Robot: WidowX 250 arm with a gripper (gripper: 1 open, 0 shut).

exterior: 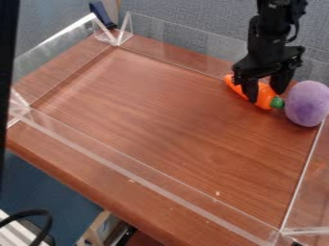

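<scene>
A black gripper [263, 83] hangs at the upper right, its fingers down over an orange carrot with a green top [267, 98] that lies on the wooden surface near the back. Whether the fingers are closed on the carrot cannot be made out. A purple, rounded object [307, 104] rests just to the right of the carrot's green end.
Clear plastic walls [167, 199] border the wooden surface [154, 125], whose middle and left are empty. A grey padded wall stands behind. A black cable [41, 216] shows outside at the lower left.
</scene>
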